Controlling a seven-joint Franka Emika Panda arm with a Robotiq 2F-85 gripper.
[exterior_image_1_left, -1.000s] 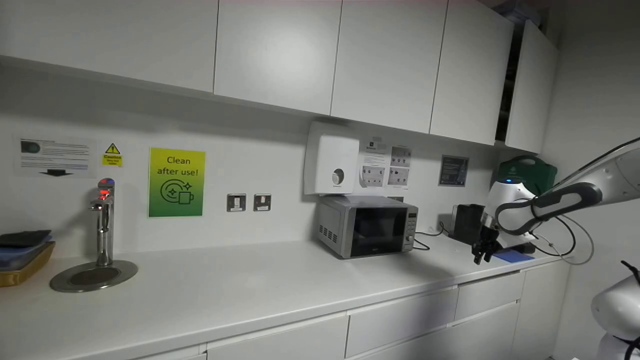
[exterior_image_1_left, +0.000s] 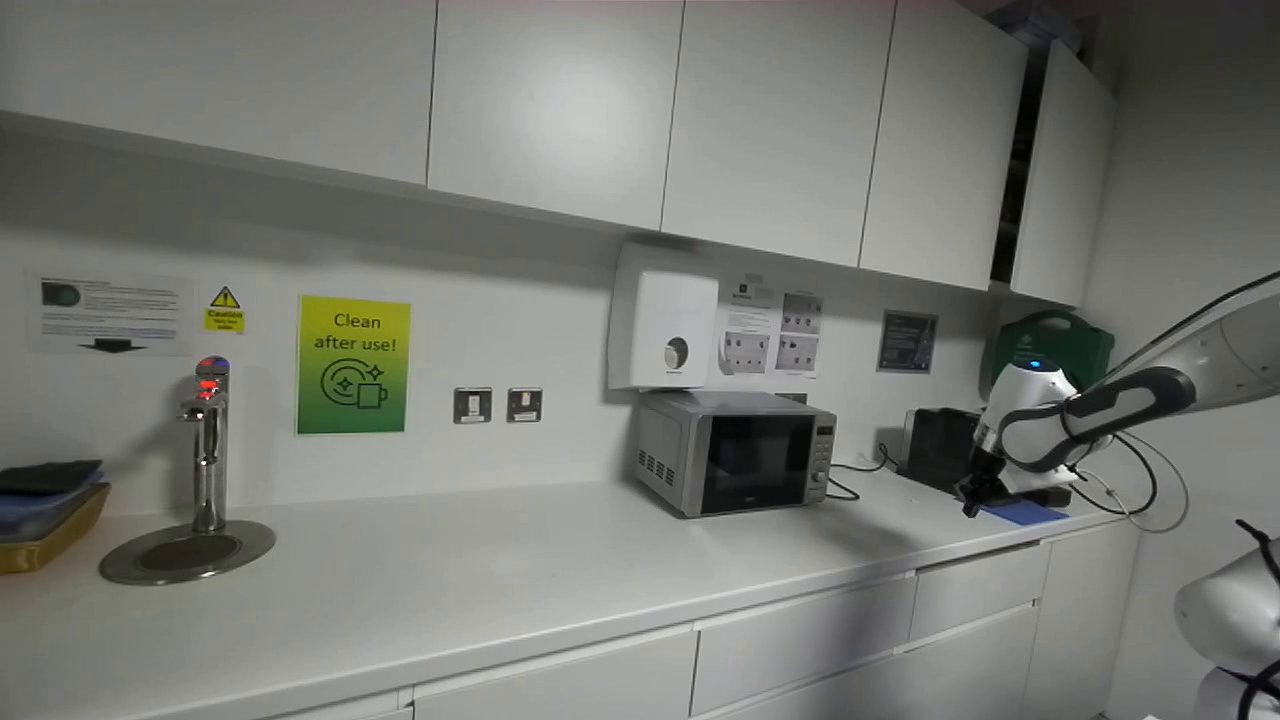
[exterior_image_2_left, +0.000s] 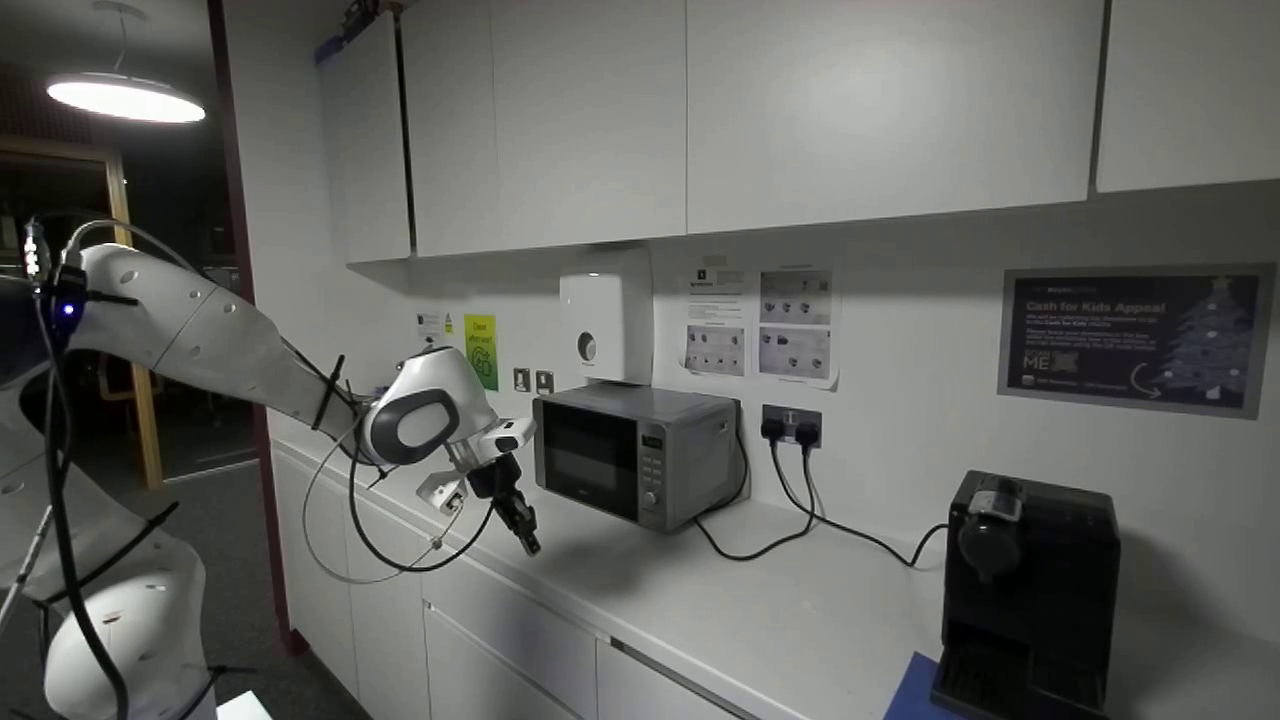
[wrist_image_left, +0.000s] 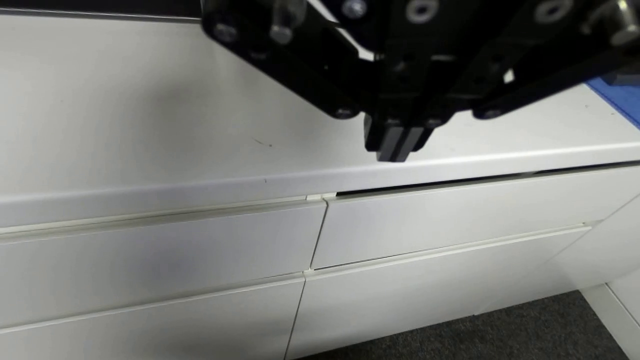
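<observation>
My gripper is shut, its two fingertips pressed together with nothing showing between them. In the wrist view it hangs over the front edge of the white worktop (wrist_image_left: 150, 108), above the drawer fronts (wrist_image_left: 456, 222). The first exterior view has the gripper (exterior_image_1_left: 970, 510) at the right, close to the coffee machine (exterior_image_1_left: 939, 446). From the other side, the gripper (exterior_image_2_left: 530, 546) appears in front of the grey microwave (exterior_image_2_left: 642, 450), pointing downward and clear of it. The microwave door is closed.
A blue mat (exterior_image_2_left: 914, 688) lies under the coffee machine (exterior_image_2_left: 1029, 588). Black cables (exterior_image_2_left: 768, 552) trail across the worktop behind the microwave. A tap (exterior_image_1_left: 209, 450) and a tray (exterior_image_1_left: 54, 528) stand at the far left. Between tap and microwave the worktop is bare.
The gripper's fingers have closed together from being apart. The wrist has tilted and shifted slightly to the right and up in the first exterior view.
</observation>
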